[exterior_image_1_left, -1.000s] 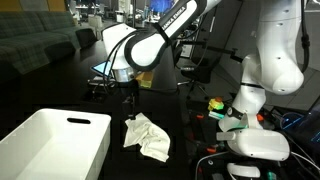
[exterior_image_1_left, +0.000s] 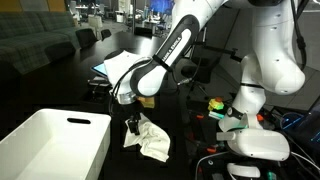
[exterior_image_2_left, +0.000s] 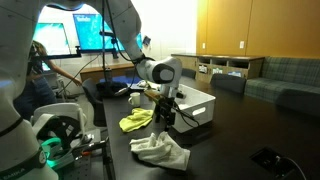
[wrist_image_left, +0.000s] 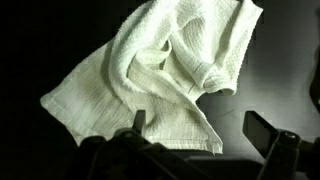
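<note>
A crumpled white cloth (exterior_image_1_left: 152, 143) lies on the dark table to the right of a white box; exterior view 2 shows it spread out with a raised fold (exterior_image_2_left: 162, 151). Over the cloth's far part hangs my gripper (exterior_image_1_left: 132, 127), pointing down. From the wrist, the cloth (wrist_image_left: 150, 85) fills the upper left and middle, and the open fingers of my gripper stand wide apart with nothing held. The left fingertip appears over the cloth, the right one over bare table. Contact with the cloth cannot be told.
The open white box (exterior_image_1_left: 103, 137) stands left of the cloth. A yellow cloth (exterior_image_2_left: 136, 119) lies on the far side of the arm in exterior view 2. Dark table (exterior_image_2_left: 235, 150) is clear to the right of the white cloth there except for a black object with a cable.
The arm has bent lower and the gripper has come down closer to the white cloth. The cloth and the box look unmoved.
</note>
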